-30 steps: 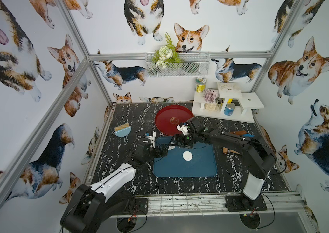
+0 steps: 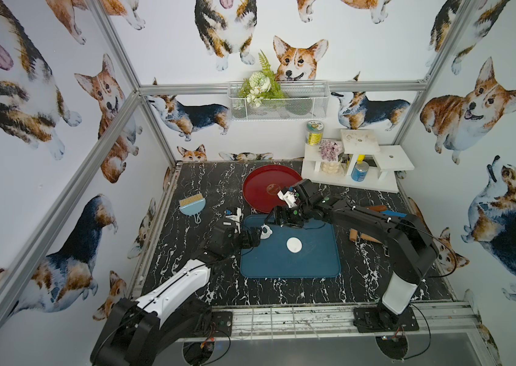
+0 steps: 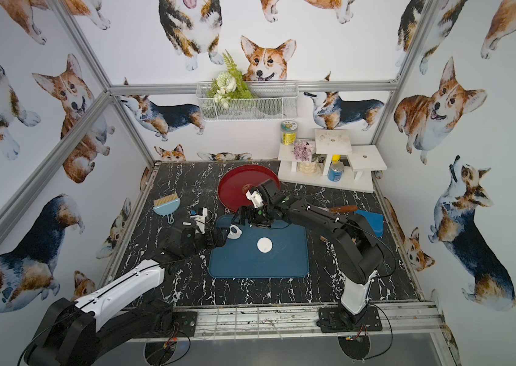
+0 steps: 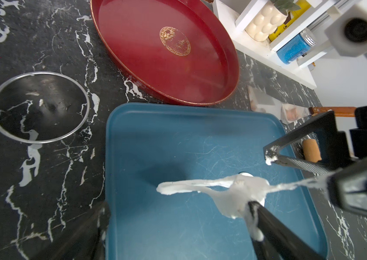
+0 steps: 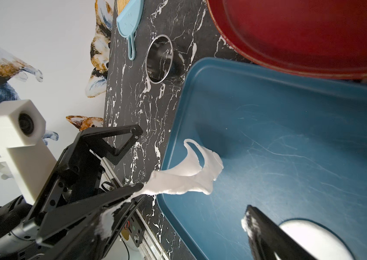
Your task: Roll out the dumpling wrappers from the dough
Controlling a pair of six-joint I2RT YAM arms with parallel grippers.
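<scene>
A torn, stretched piece of white dough [image 4: 235, 195] hangs above the blue tray [image 4: 157, 143]. It clings to one finger of my left gripper, whose fingers stand wide apart. From it a thin strand runs to a dough-smeared finger of my right gripper, which is open too. Neither gripper has the dough squeezed between its fingers. In the top left view both grippers face each other over the tray's back left corner. A flat round white piece [image 2: 294, 244] lies on the tray's middle, partly behind a right finger in the right wrist view.
A red round tray [image 2: 264, 183] lies behind the blue one. Left of it are a metal ring [image 4: 38, 108] and a blue brush scraper [image 2: 192, 205]. A wooden-handled metal scraper [image 4: 266, 101] and a wooden roller [image 4: 311, 150] lie right. The tray's front is clear.
More of the dough shows between the grippers than before, a little further left. Both grippers have shifted slightly. The round piece on the tray has stayed put.
</scene>
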